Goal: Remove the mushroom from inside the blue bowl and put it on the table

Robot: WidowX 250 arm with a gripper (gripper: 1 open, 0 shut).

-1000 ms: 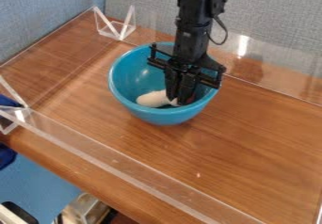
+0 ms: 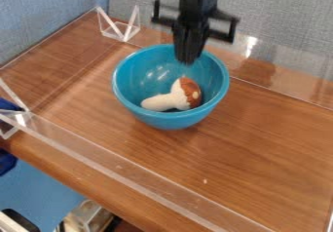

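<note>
Inside the blue bowl (image 2: pixel 129 98) lies the toy mushroom (image 2: pixel 164 101), its pale stem pointing left and its brown-and-white cap against the right side. The bowl rests on the wooden table. My black gripper (image 2: pixel 190 59) is above the bowl's back rim, up and away from the mushroom, with no object visible at its tips. The fingers look close together, but blur and the small view hide whether a gap is left between them.
Bare wooden table (image 2: pixel 247 143) spreads to the right and in front of the bowl. Clear low walls edge the table at the back and front left. White brackets (image 2: pixel 119 24) stand at the left corners.
My gripper has risen out of the bowl, up and slightly back. The mushroom, covered in part before, is now in plain sight and still in the bowl.
</note>
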